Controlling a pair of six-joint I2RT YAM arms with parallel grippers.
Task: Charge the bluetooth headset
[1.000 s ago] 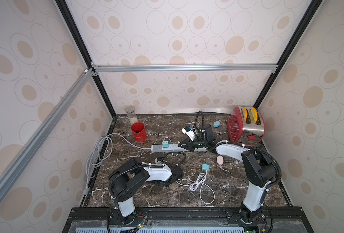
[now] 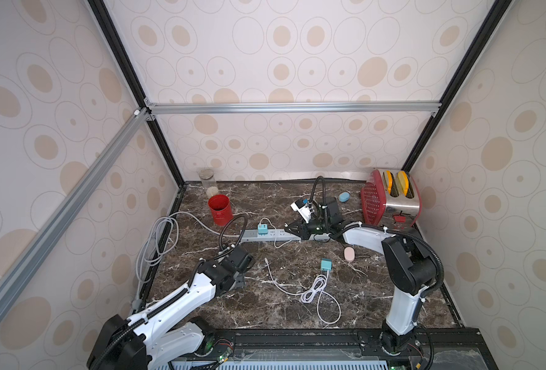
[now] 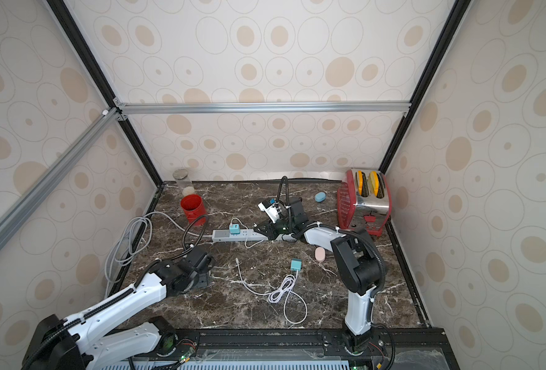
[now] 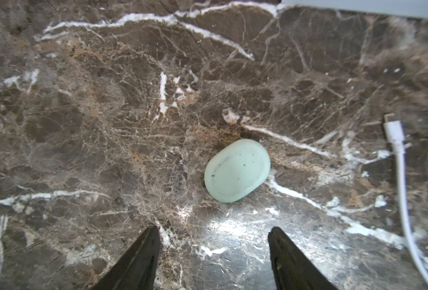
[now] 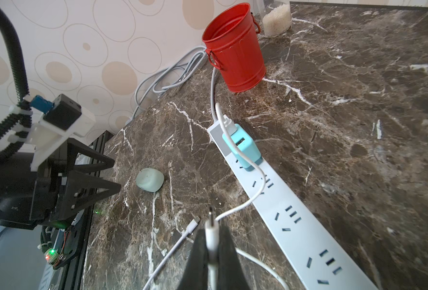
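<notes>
A pale green headset case (image 4: 238, 170) lies closed on the marble table, below the left wrist camera and just ahead of my left gripper. That gripper's fingers are spread with only table between them; in the right wrist view it hovers beside the green headset case (image 5: 150, 179). My right gripper is shut on a white cable plug, holding it tip up near the power strip (image 5: 284, 208). The white cable (image 5: 245, 202) leads to a cyan charger (image 5: 246, 148) plugged into the strip. Both top views have the green headset case hidden by the left arm.
A second cyan adapter (image 2: 326, 264) with a coiled white cable (image 2: 314, 289) lies front centre. Nearby are a small pink object (image 2: 349, 254), a small blue object (image 2: 344, 196), a toaster (image 2: 391, 198) and a red bucket (image 2: 221, 210). Grey cord is coiled at the left.
My left arm has swung back to the left, away from the middle of the table, and extended lower. The right arm has barely moved.
</notes>
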